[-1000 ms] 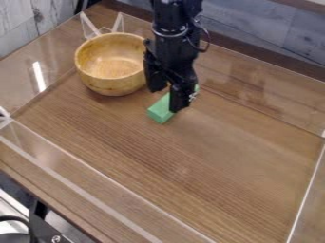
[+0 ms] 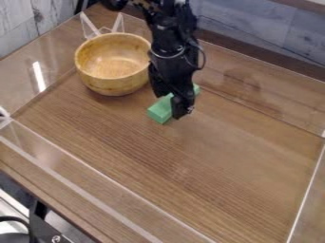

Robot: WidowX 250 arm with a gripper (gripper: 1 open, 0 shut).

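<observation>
My black gripper (image 2: 173,95) hangs from the top of the view, low over a green block (image 2: 160,111) on the wooden table, partly covering it. The green piece shows on both sides of the gripper. The fingers are dark and overlap the block, so their exact spread is hard to see, though they appear apart.
A yellow bowl (image 2: 105,65) stands left of the gripper, with white strap-like pieces (image 2: 99,28) behind it. The front and right of the table (image 2: 216,180) are clear. A wall borders the back edge.
My gripper has turned and shifted slightly, its arm now narrower in view above the green block. The block and bowl appear unmoved.
</observation>
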